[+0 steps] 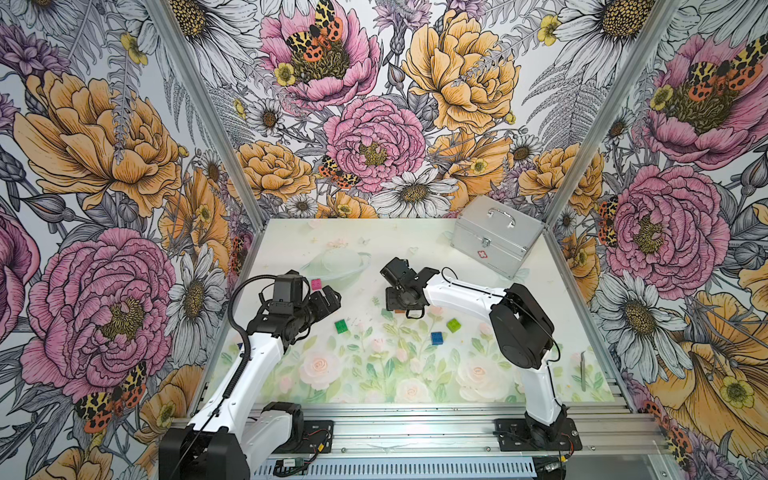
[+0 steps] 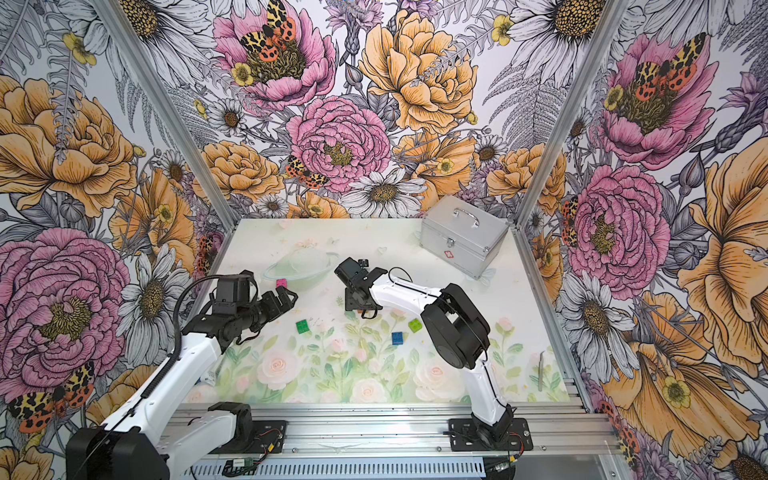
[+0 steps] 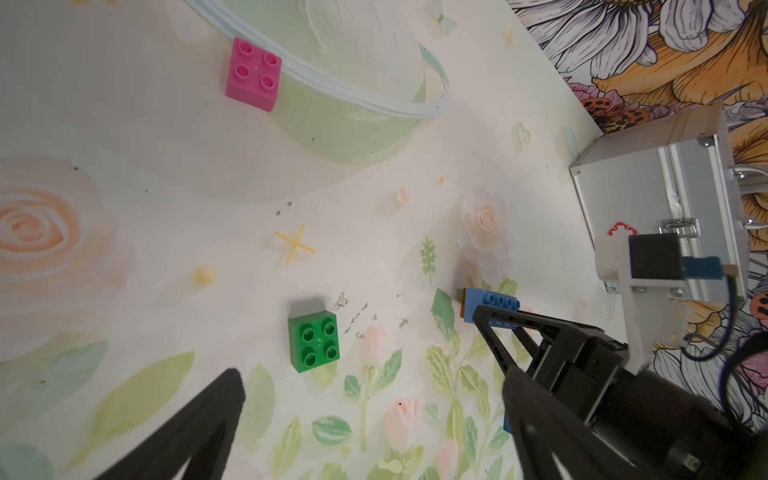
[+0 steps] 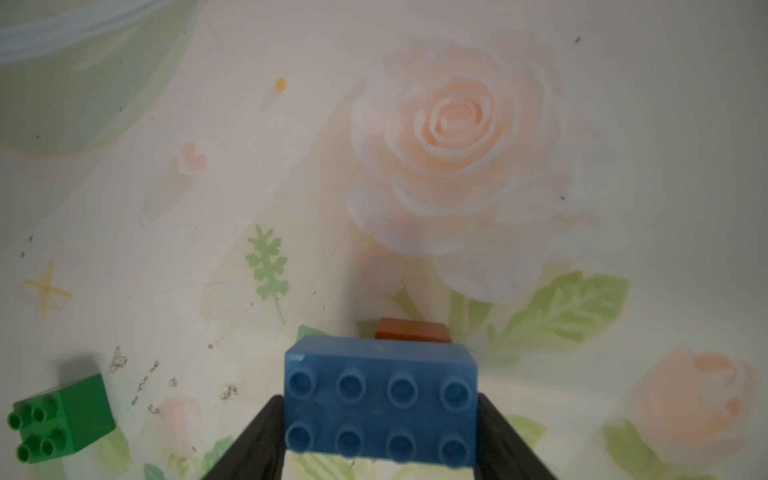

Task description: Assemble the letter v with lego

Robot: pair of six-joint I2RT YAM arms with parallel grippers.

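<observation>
A blue eight-stud brick (image 4: 380,400) is gripped between the fingers of my right gripper, studs facing its wrist camera. An orange brick (image 4: 413,329) shows just past and below the blue one's far edge; whether they touch I cannot tell. My left gripper is open and empty, high over the left side of the table. In the left wrist view a green brick (image 3: 313,341) lies ahead between its fingers, and a pink brick (image 3: 253,73) is by the bowl. A small blue brick (image 1: 437,338) and a lime brick (image 1: 453,325) lie right of centre.
A clear bowl (image 3: 344,134) stands at the back left. The silver case (image 1: 496,237) occupies the back right corner, and tweezers (image 1: 583,370) lie near the right edge. The front middle of the table is free.
</observation>
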